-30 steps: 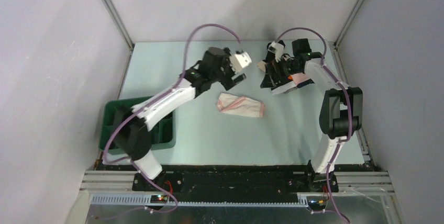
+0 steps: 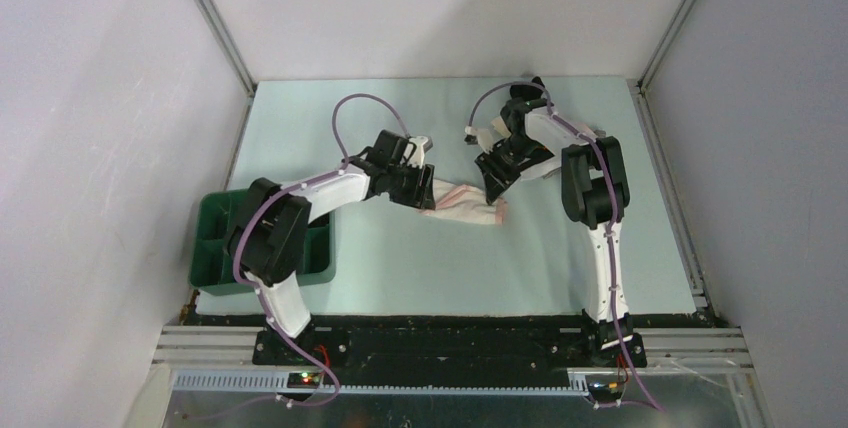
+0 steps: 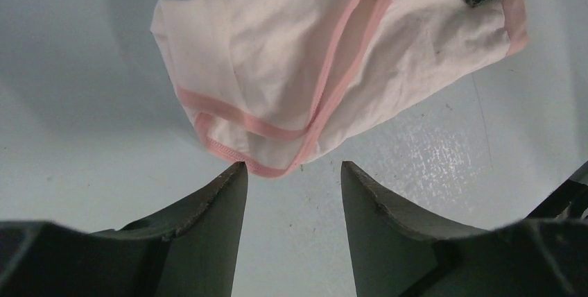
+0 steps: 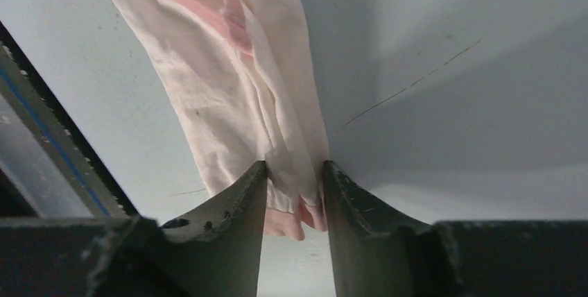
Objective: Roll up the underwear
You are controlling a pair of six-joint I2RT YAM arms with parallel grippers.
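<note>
The underwear [image 2: 462, 206], white with pink trim, lies folded flat in a long strip on the table. My left gripper is low over its left end, fingers apart, the trimmed edge just beyond them. My right gripper is down on the other end in the right wrist view, its fingertips touching the fabric on either side of a lengthwise fold, partly open; whether it grips the fold I cannot tell.
A green divided bin [image 2: 210, 258] sits at the left of the table, under my left arm. A pile of cloths [image 2: 545, 168] lies at the back right, partly hidden by the right arm. The front middle is clear.
Both grippers have come down from above to the two ends of the underwear, the left moving toward the front, the right moving left and forward. The underwear looks much the same.
</note>
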